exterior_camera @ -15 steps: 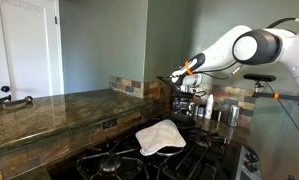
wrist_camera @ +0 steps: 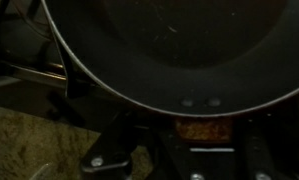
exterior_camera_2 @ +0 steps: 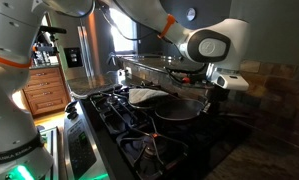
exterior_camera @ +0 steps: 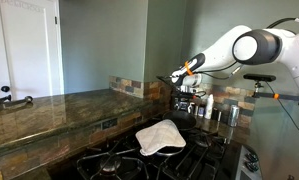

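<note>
A dark frying pan (exterior_camera_2: 179, 108) sits on the stove at its far side, with its round rim filling the upper part of the wrist view. Two rivets show on the pan's (wrist_camera: 179, 75) inner wall, closest to my gripper. Below that rim, the gripper's dark parts are hard to make out. Its fingers look shut, and whether the pan's handle lies between or under them is hidden. A white cloth (exterior_camera: 161, 137) lies over another pan on the stove, also visible as a cloth (exterior_camera_2: 144, 97) in exterior view 2.
Black burner grates (exterior_camera_2: 139, 140) surround the pans. Several bottles and jars (exterior_camera: 211, 106) stand by the tiled wall at the back right. A long stone counter (exterior_camera: 54, 115) to the left is mostly clear.
</note>
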